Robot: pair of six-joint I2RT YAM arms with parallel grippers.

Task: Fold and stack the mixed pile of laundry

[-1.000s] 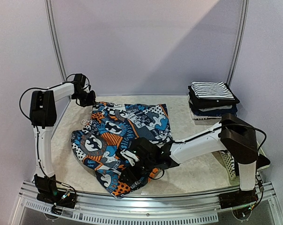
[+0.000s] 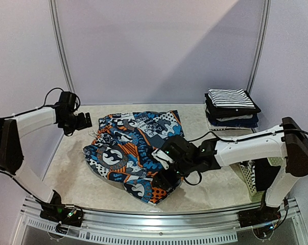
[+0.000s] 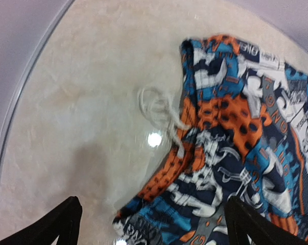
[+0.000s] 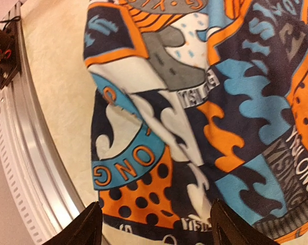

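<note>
A patterned navy, blue and orange garment [image 2: 123,148] lies spread and rumpled across the middle of the table, a white drawstring [image 3: 159,109] at its left edge. My left gripper [image 2: 85,121] is open above the bare table just left of the garment, with its upper left part in the left wrist view. My right gripper [image 2: 164,181] is open over the garment's front part [image 4: 138,199], nothing visibly held between its fingers. A neat stack of folded clothes [image 2: 230,104], a striped one on top, stands at the back right.
A basket [image 2: 253,189] with dark and striped cloth is at the right, partly behind the right arm. Bare table [image 2: 67,178] shows at the front left and front right. Walls enclose the back and sides, and a metal rail runs along the front edge.
My left gripper has moved down and left, away from the garment's back-left corner. My right gripper has shifted right, and the garment's front part has moved right and slightly back.
</note>
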